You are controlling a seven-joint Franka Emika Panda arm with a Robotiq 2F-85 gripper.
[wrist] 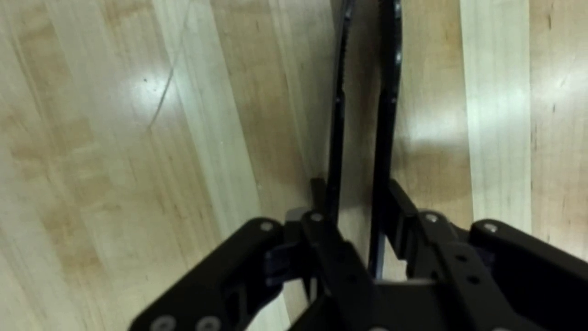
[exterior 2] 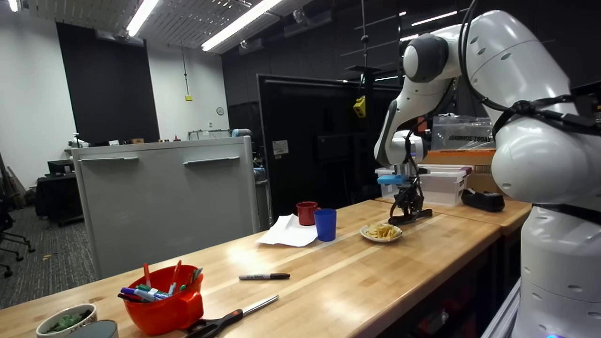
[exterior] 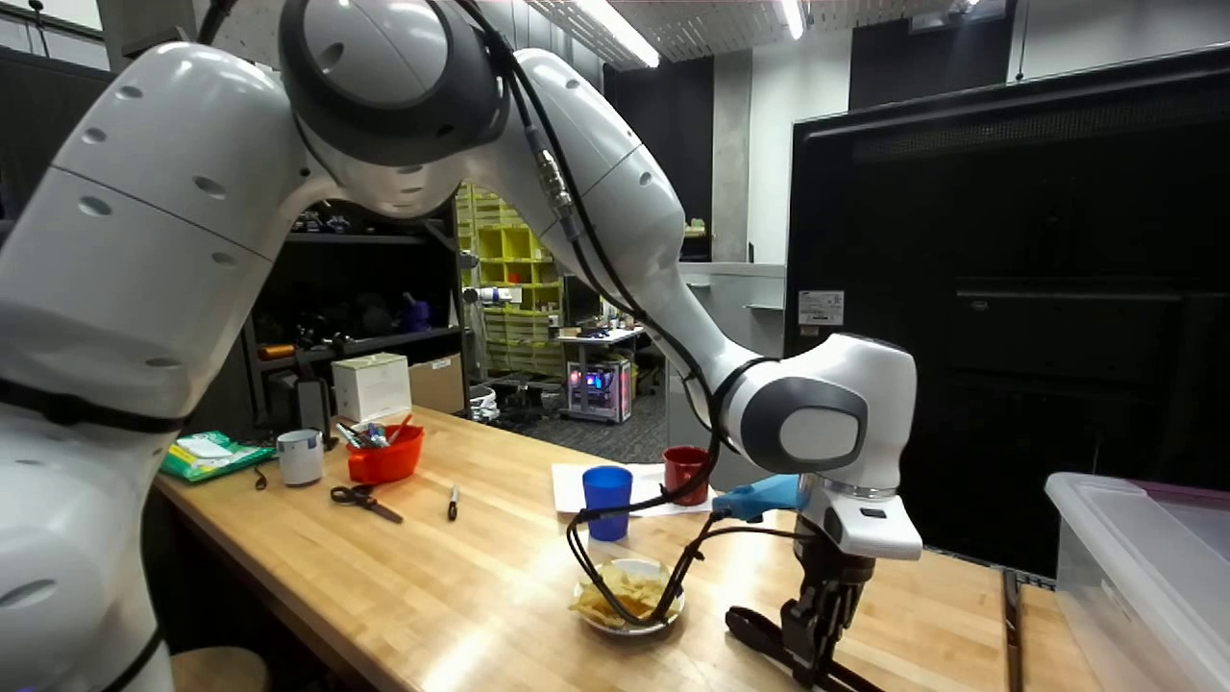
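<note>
A pair of black tongs (wrist: 389, 99) lies between my gripper's fingers in the wrist view, its two long arms running up the picture with a narrow gap between them. My gripper is shut on these tongs, one finger against the outer side of each arm. In exterior view 1 the gripper (exterior: 816, 659) points straight down low over the table, and one end of the tongs (exterior: 755, 630) sticks out to its left. The far ends are cut off in the wrist view. Exterior view 2 shows the tongs (exterior 2: 421, 214) at or just above the tabletop.
Just left of the gripper stands a plate of chips (exterior: 631, 588), with loose cables hanging over it. Beyond are a blue cup (exterior: 607, 503) and a red mug (exterior: 687, 474). A clear plastic bin (exterior: 1136, 577) stands at the right.
</note>
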